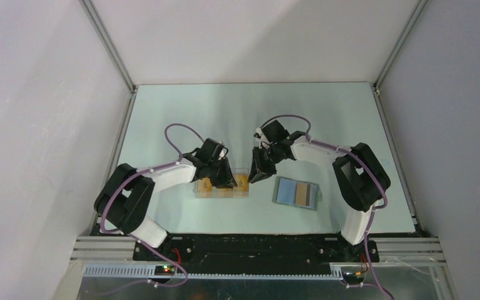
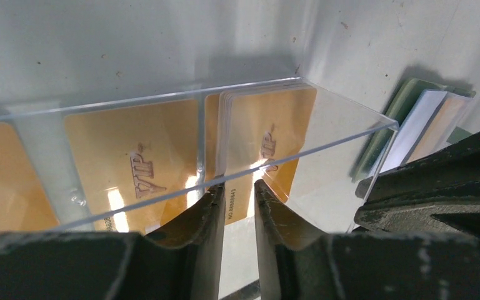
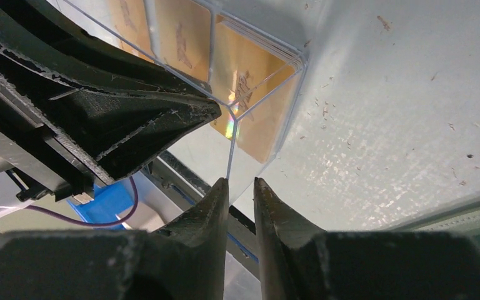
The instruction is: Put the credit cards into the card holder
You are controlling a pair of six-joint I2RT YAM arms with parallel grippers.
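Note:
A clear divided box (image 1: pixel 205 195) holds gold cards in its compartments. In the left wrist view, several gold cards (image 2: pixel 281 119) stand stacked in the end compartment. My left gripper points down at that compartment's front, fingers slightly apart, with no card clearly gripped. My right gripper is at the box's right end, by its clear corner; a narrow gap shows between its fingertips, and no card is seen there. A flat green-edged holder (image 1: pixel 275 194) with blue and tan panels lies to the right.
Both grippers are close together, the left one's dark fingers (image 3: pixel 187 112) reaching near the box corner in the right wrist view. Behind the arms the pale table (image 1: pixel 237 103) is clear, as is the strip in front of the box.

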